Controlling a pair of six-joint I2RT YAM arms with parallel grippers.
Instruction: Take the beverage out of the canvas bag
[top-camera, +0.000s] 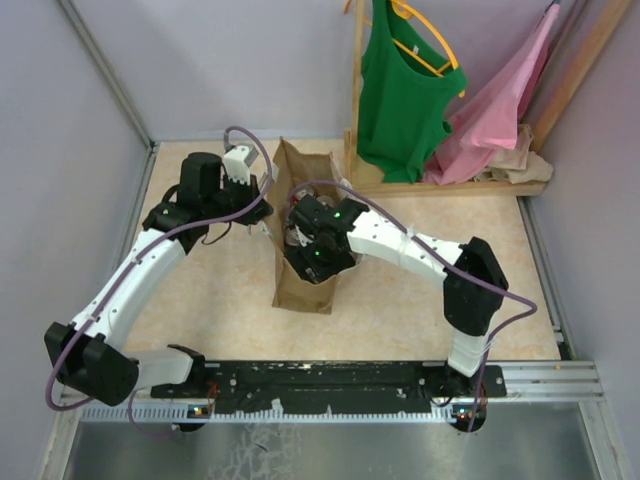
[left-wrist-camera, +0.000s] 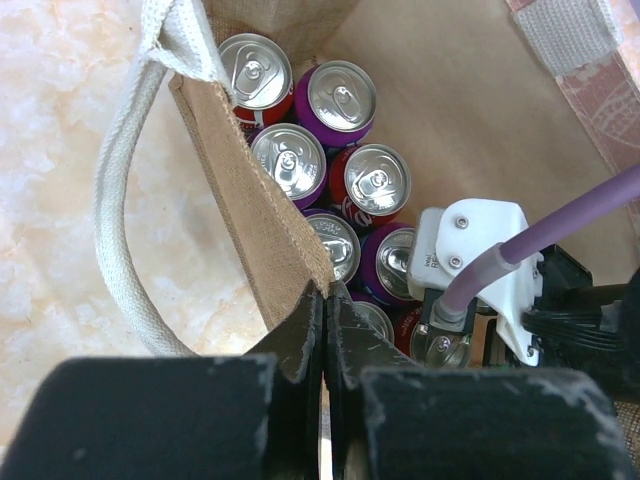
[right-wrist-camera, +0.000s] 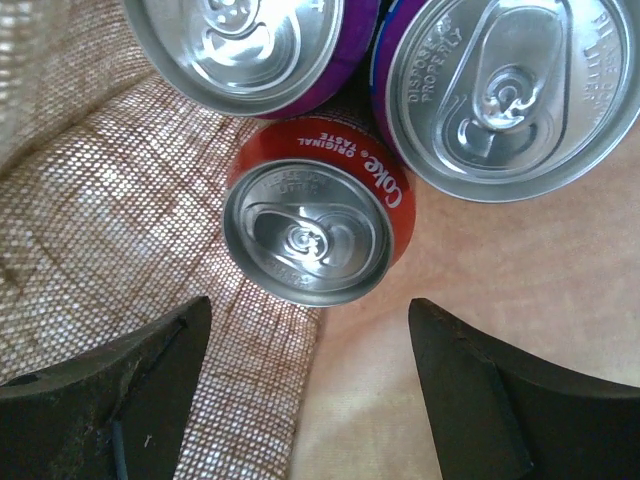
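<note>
The tan canvas bag (top-camera: 306, 292) stands open in mid-table, with several cans inside. My left gripper is shut on the bag's upper rim (left-wrist-camera: 290, 225) at the left side. Past that rim, purple cans (left-wrist-camera: 340, 97) and red cans (left-wrist-camera: 376, 180) stand upright, packed together. Inside the bag, my right gripper points down with its fingers apart. Just ahead of the fingertips is a red Coke can (right-wrist-camera: 308, 235), top facing the camera; nothing is clasped. In the top view the right arm hides most of the cans.
A white handle loop (left-wrist-camera: 118, 200) hangs outside the bag near my left gripper. Behind to the right stands a wooden rack (top-camera: 400, 188) with a green top (top-camera: 405, 100) and a pink garment (top-camera: 495, 115). Table space right of the bag is clear.
</note>
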